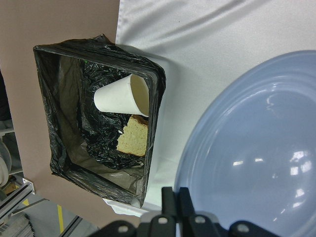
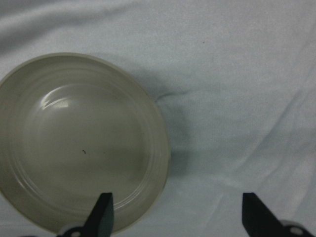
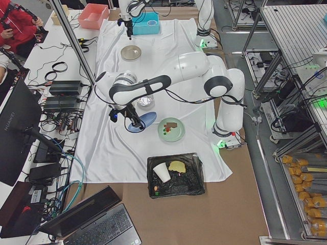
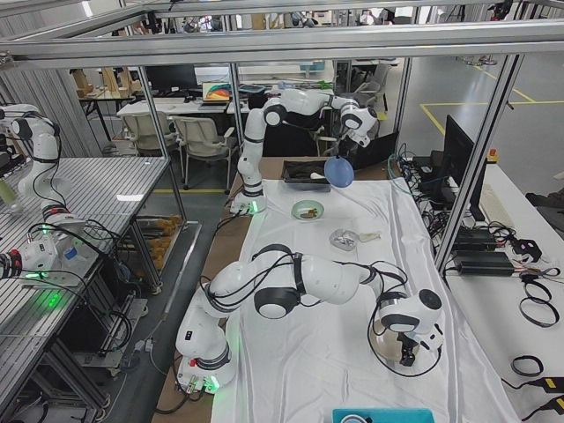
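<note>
In the left wrist view my left gripper is shut on the rim of a tilted blue plate [image 1: 252, 143], held above the cloth. Beside it is a black-lined bin [image 1: 64, 173] with a white cup [image 1: 116, 96] and bread [image 1: 132, 138] in it. My right gripper stands open over a beige plate [image 2: 79, 138], its fingers either side of the plate's right rim, with nothing held. A green plate [image 3: 171, 133] with food on it lies on the cloth near the left arm.
A light blue container [image 4: 379, 414] sits at the far end of the cloth. A crumpled silver item [image 4: 342, 238] lies mid-cloth. Laptops, monitors and cables line one side.
</note>
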